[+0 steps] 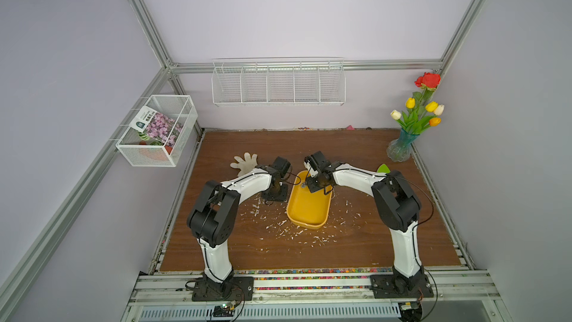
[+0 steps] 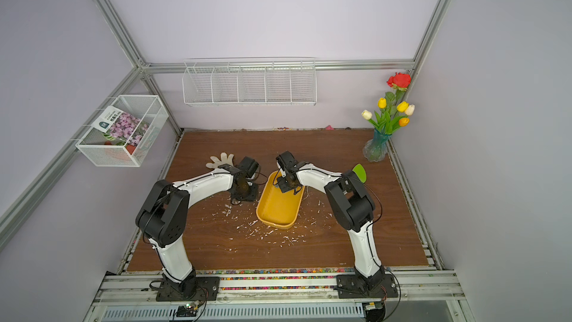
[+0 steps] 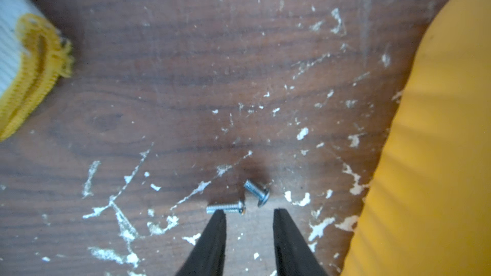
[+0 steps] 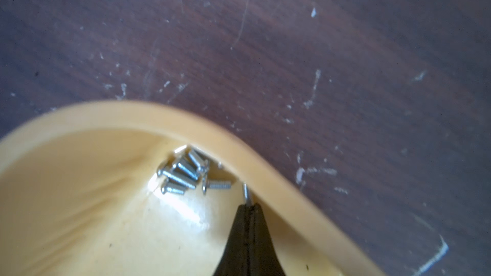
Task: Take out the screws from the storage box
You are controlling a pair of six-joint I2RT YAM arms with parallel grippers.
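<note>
The yellow storage box [image 1: 309, 211] stands mid-table. In the right wrist view several silver screws [image 4: 176, 177] are heaped in its corner. One separate screw [image 4: 246, 192] is near the box wall, held in the tips of my right gripper. Those fingers are shut together, with that screw pinched between their tips; the screw's near end is partly hidden by the tips. On the table left of the box, two screws lie close together, one angled [image 3: 256, 192] and one flat [image 3: 225, 208]. Above and around them my left gripper hovers open and empty.
A white glove [image 1: 245, 163] with a yellow cuff lies behind the left arm. At the right back are a green item [image 1: 383, 168] and a flower vase [image 1: 400, 146]. White scraps dot the wood around the box; the front of the table is otherwise free.
</note>
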